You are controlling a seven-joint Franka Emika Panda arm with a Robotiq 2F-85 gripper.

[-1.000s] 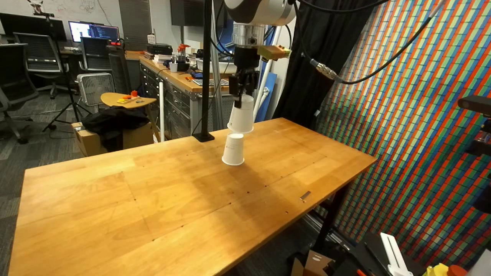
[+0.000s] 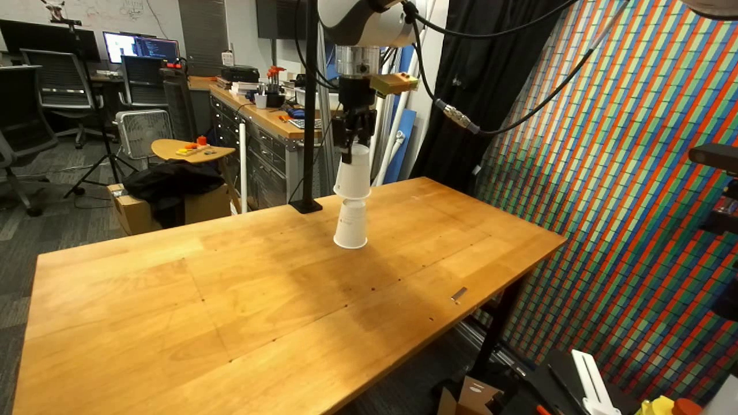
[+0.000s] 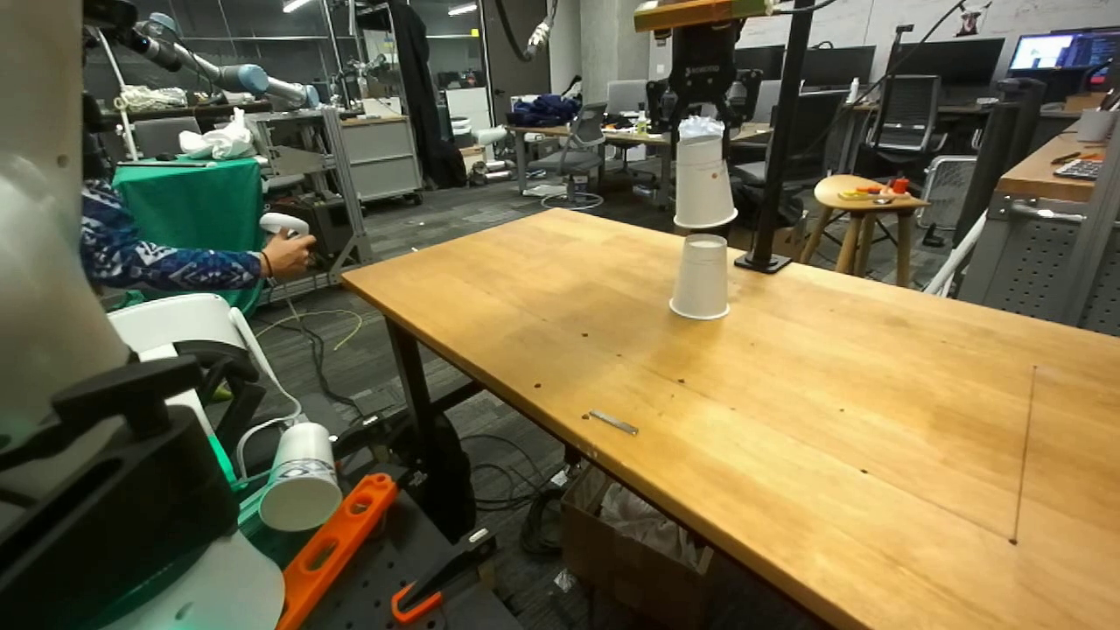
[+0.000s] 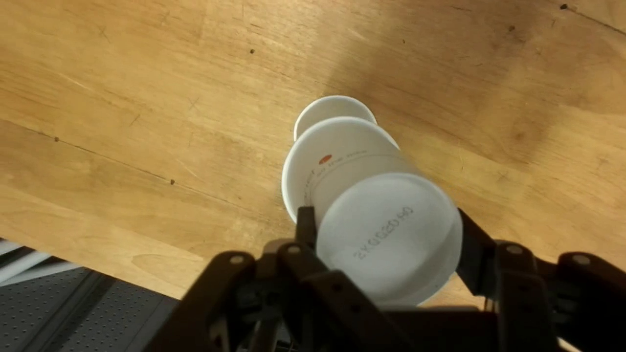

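An upside-down white paper cup (image 2: 352, 225) stands on the table, its narrow base facing up. Over it is a second inverted white cup (image 2: 354, 178), with my gripper (image 2: 356, 142) shut on its narrow upper end. In exterior view 2 the held cup (image 3: 704, 187) appears just above the standing cup (image 3: 700, 279), with a slim gap between them. The wrist view shows the held cup's base (image 4: 390, 234) between the fingers; its wide rim hides most of the lower cup (image 4: 334, 107), part of which shows behind it.
A black post (image 2: 311, 104) rises from the table's far edge, near the cups. A small metal strip (image 2: 458, 294) lies by the opposite edge. The rest of the wooden tabletop (image 2: 228, 297) is bare.
My gripper and the held cup have shifted left in exterior view 1, bringing the held cup more nearly over the standing one. The standing cup has not moved.
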